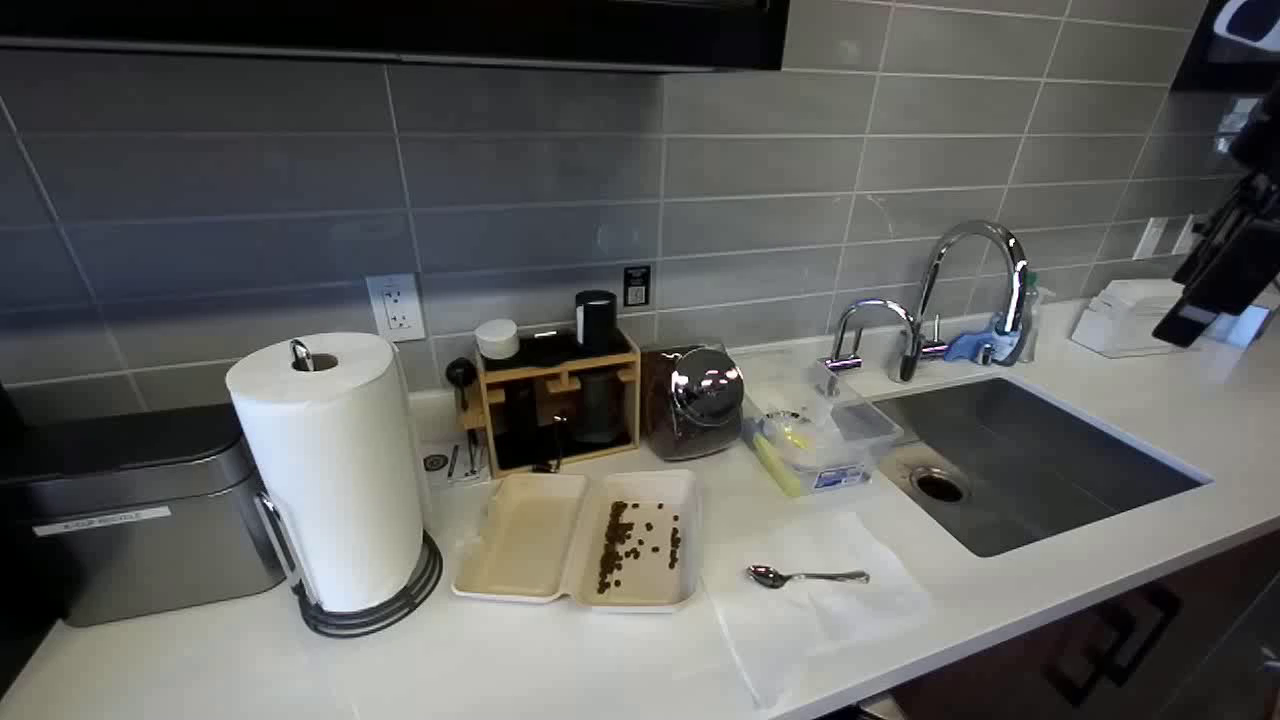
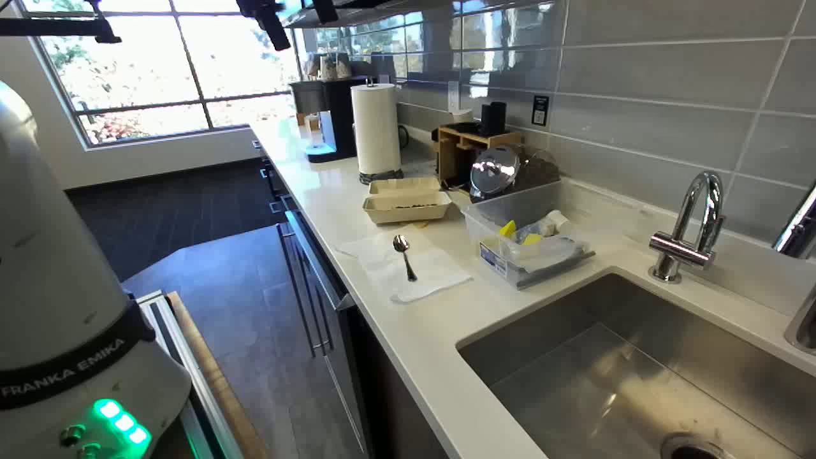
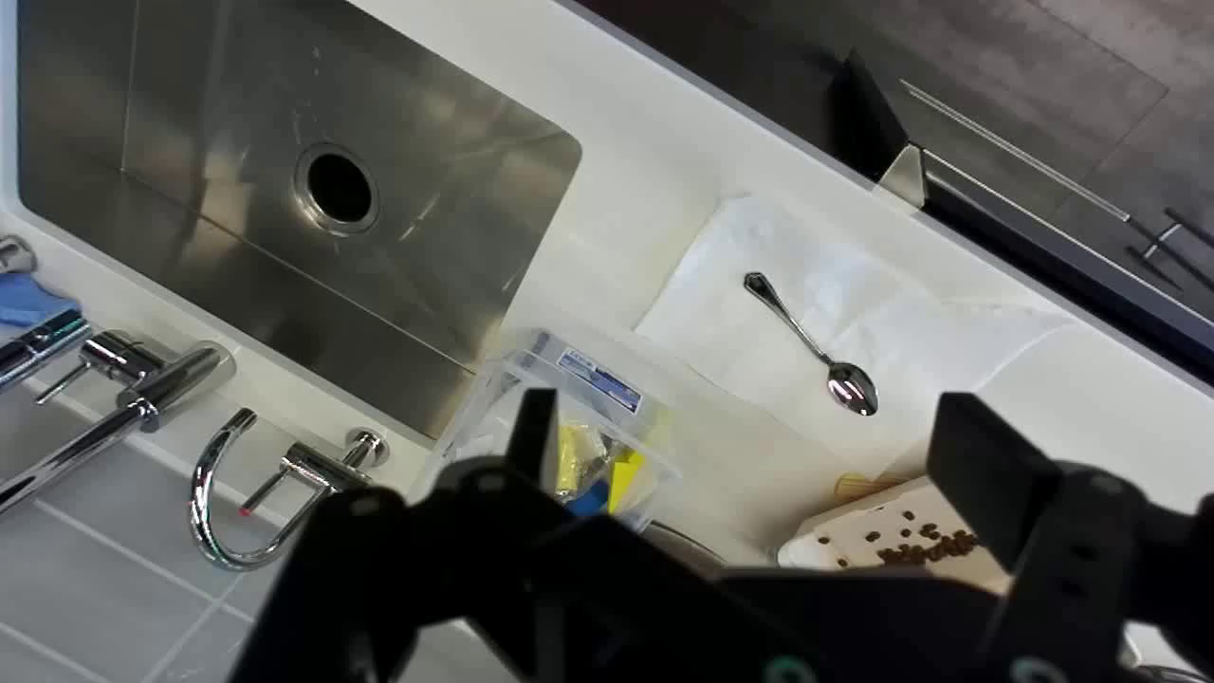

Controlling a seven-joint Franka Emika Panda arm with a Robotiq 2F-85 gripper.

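My gripper is open in the wrist view, its two dark fingers wide apart with nothing held between them. It hangs high above the counter, clear of everything there. A metal spoon (image 1: pixel 792 577) lies on a white paper sheet (image 1: pixel 870 612), its bowl toward the takeout box. That open, hinged box (image 1: pixel 518 536) has several small brown pieces (image 1: pixel 614 540) in one half; the other half looks empty. In the wrist view the spoon (image 3: pixel 803 330) lies beyond the fingertips, while a finger and the gripper body hide part of the box.
A clear plastic bin (image 2: pixel 498 229) with yellow items stands between the paper and the sink (image 2: pixel 612 344). Faucets, a glass jar (image 1: pixel 692 404) and a wooden rack (image 1: pixel 558 414) line the wall. Left of the box is a paper towel roll (image 1: pixel 330 480). Counter around the spoon is free.
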